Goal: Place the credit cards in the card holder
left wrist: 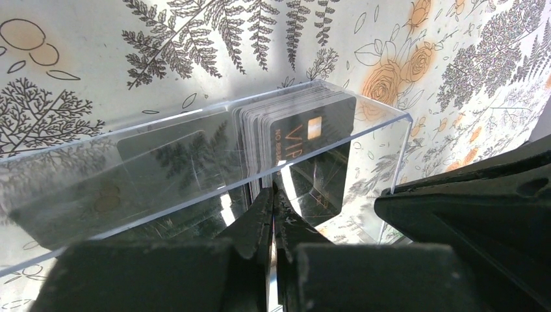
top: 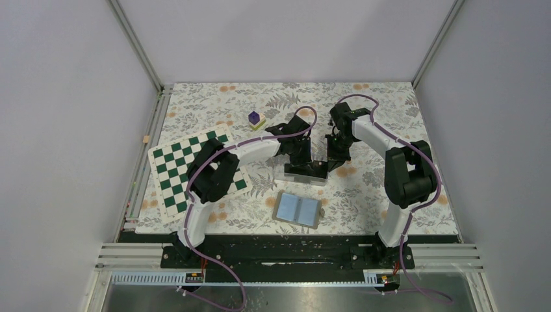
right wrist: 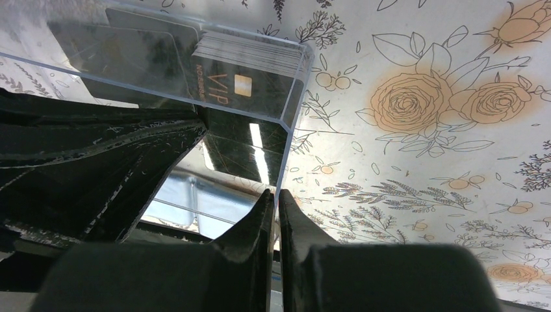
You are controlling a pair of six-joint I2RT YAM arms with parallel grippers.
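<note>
Black credit cards [left wrist: 318, 130] marked VIP stand in an overlapping stack at one end of a clear box [top: 305, 179]. More dark cards show through its other end. In the left wrist view, my left gripper is shut, its tips against the box's open side by the card edges; nothing clearly shows between its fingers. My right gripper is shut on the clear box's end wall. Toward the table's front, apart from the box, lies a grey case with two pale blue panels [top: 297, 209], seemingly the card holder.
A green-and-white checkered board [top: 175, 175] lies under the left arm. Behind it sits a small purple and yellow block [top: 255, 119]. The patterned tabletop is clear at the back and right.
</note>
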